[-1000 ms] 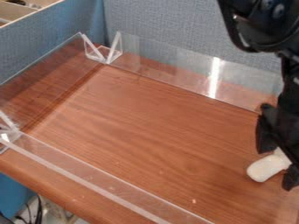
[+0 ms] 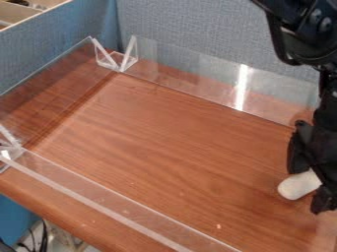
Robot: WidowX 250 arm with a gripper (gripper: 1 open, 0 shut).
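A white rounded object point(image 2: 297, 185) lies on the wooden surface at the right edge of the view. My black gripper point(image 2: 308, 189) is down over it, with its fingers around or just beside it. The gripper and arm hide part of the object, and I cannot tell whether the fingers touch it.
The wooden floor point(image 2: 158, 148) is clear across the middle and left. Low transparent walls with clear corner brackets point(image 2: 113, 61) border it. Grey-blue padded panels point(image 2: 211, 39) stand behind, and cables show beyond the lower left edge.
The gripper has shifted slightly around the white object, and more of the object's right part is now covered by it.
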